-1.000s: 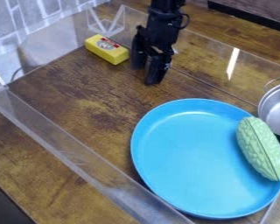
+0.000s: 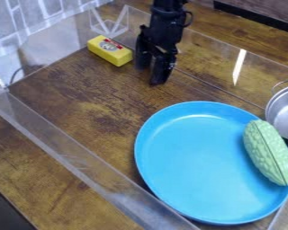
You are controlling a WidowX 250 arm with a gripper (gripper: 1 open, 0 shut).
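My black gripper (image 2: 153,65) hangs low over the wooden table at the back centre, beside a yellow box (image 2: 109,50) that lies to its left. The fingers are dark and small in this view, so whether they are open or shut is unclear. In the front right, a large blue plate (image 2: 189,171) holds a green corn-like vegetable (image 2: 268,153) on its right side.
A metal pot (image 2: 284,115) stands at the right edge, partly out of view. Clear plastic walls (image 2: 75,153) border the work area. The middle and left of the wooden table (image 2: 75,108) are clear.
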